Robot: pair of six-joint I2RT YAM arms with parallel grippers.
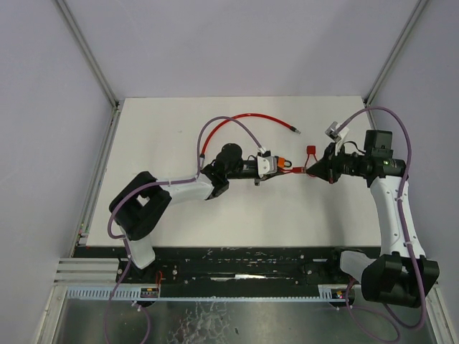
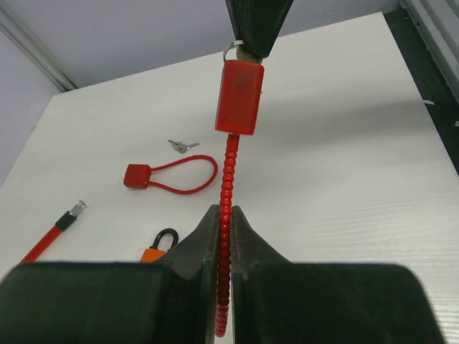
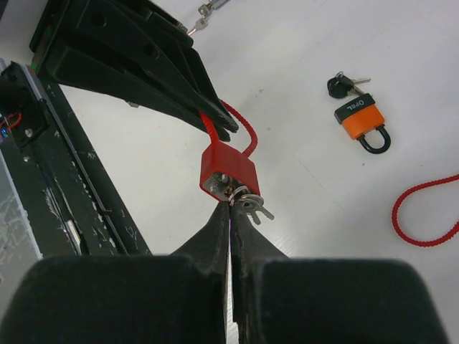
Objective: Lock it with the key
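Note:
A red cable padlock [image 2: 239, 97] hangs between the grippers at the right of centre in the top view. My left gripper is shut on its red cable loop [image 2: 226, 186]. My right gripper is shut on the key [image 3: 251, 203] at the keyhole in the lock body [image 3: 227, 168]; a ring with more keys dangles there. How far the key sits in the keyhole is unclear.
An orange padlock [image 3: 358, 120] with keys [image 3: 341, 86], another red cable lock [image 2: 137, 175] with loose keys [image 2: 182, 145] and a long red cable lock [image 1: 251, 115] lie on the white table [image 1: 158, 129]. The front centre is clear.

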